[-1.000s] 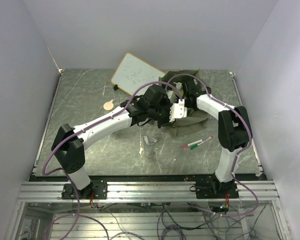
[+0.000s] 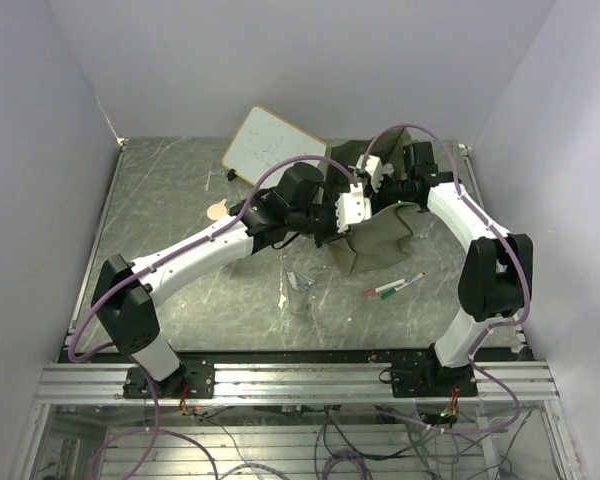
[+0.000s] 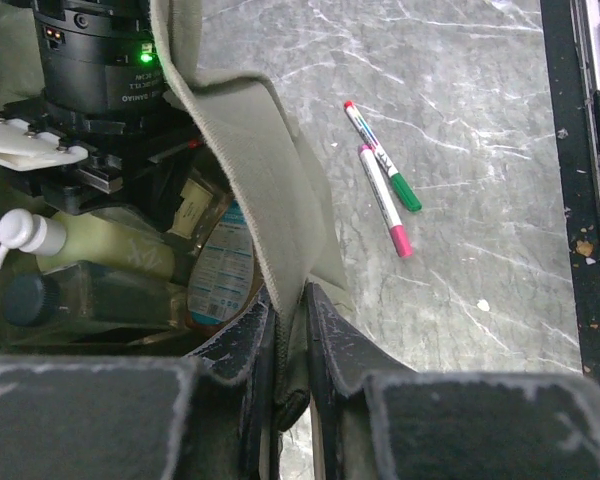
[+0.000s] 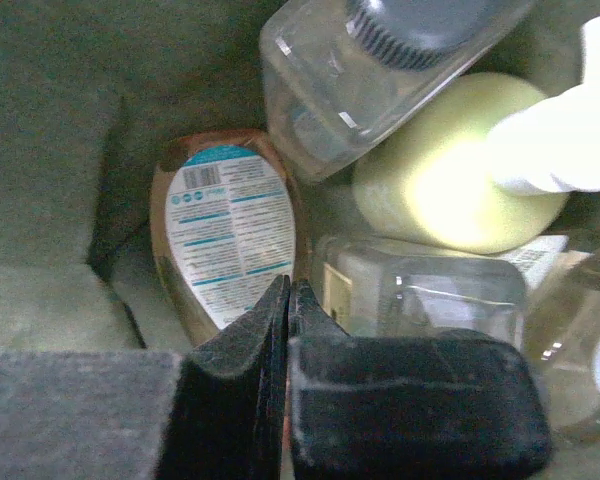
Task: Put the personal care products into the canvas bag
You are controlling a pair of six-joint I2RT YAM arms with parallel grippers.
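The olive canvas bag (image 2: 378,245) stands right of centre with products inside: a clear bottle with dark cap (image 3: 100,305), a yellow pump bottle (image 4: 430,170), a bottle with a white-and-blue label (image 4: 230,225) and a clear container (image 4: 420,295). My left gripper is shut on the bag's rim. My right gripper is shut with nothing visible between its fingers, inside the bag over the products.
A whiteboard (image 2: 270,145) lies behind. Two markers (image 2: 405,283) lie in front of the bag. A clear crumpled item (image 2: 298,292) stands front centre, a beige round piece (image 2: 217,210) at left.
My right arm has shifted right and up in the top view, its gripper still over the bag. My left arm has moved only slightly.
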